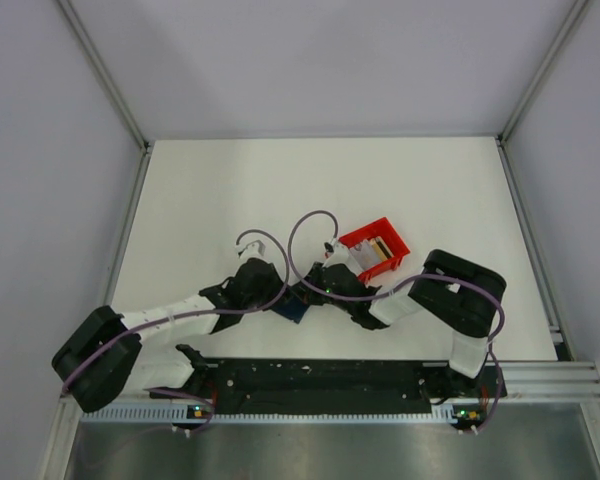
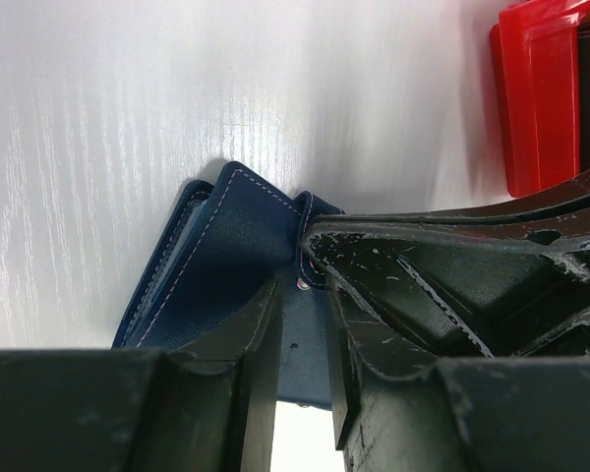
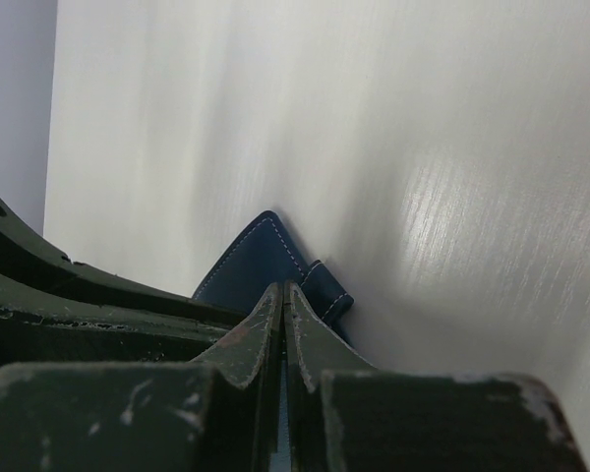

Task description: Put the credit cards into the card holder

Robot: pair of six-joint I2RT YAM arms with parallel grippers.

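The navy card holder (image 1: 288, 311) lies at the middle front of the white table, under both grippers. In the left wrist view its stitched body (image 2: 221, 265) and snap tab show, with my left gripper open, its fingertips a little apart at the tab. In the right wrist view my right gripper is shut, its tips at the holder's (image 3: 246, 256) folded strap, with nothing clearly seen between them. The other gripper's dark body covers part of the holder in both wrist views.
A red basket (image 1: 390, 232) with several card-like items stands just right and behind the grippers, its corner (image 2: 533, 108) close by in the left wrist view. The back and left of the table are clear.
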